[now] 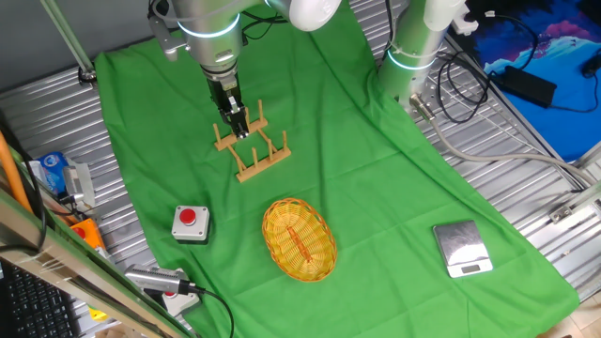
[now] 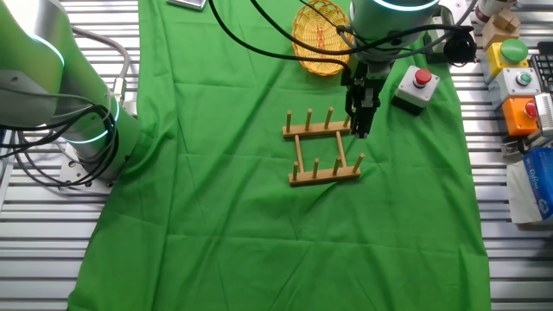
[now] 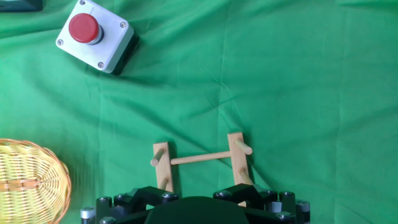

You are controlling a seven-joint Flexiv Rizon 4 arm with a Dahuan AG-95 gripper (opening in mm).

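My gripper (image 2: 359,131) points down over one end of a wooden rack (image 2: 325,175) with upright pegs on two parallel bars. From the other side, the gripper (image 1: 241,134) covers part of the same rack (image 1: 265,166). Two pegged bar ends and a crosspiece of the rack (image 3: 163,168) show at the bottom of the wrist view, partly hidden by the gripper's black linkages. The spacing of the fingertips is unclear, and no held object shows. A yellow wicker basket (image 1: 299,238) rests on the green cloth and looks empty.
A red push-button box (image 1: 190,224) stands on the cloth beside the basket. A small scale (image 1: 462,248) lies at the right in exterior view 1. My arm's base (image 1: 409,66) stands at the cloth's edge. Much of the green cloth (image 2: 242,250) is bare.
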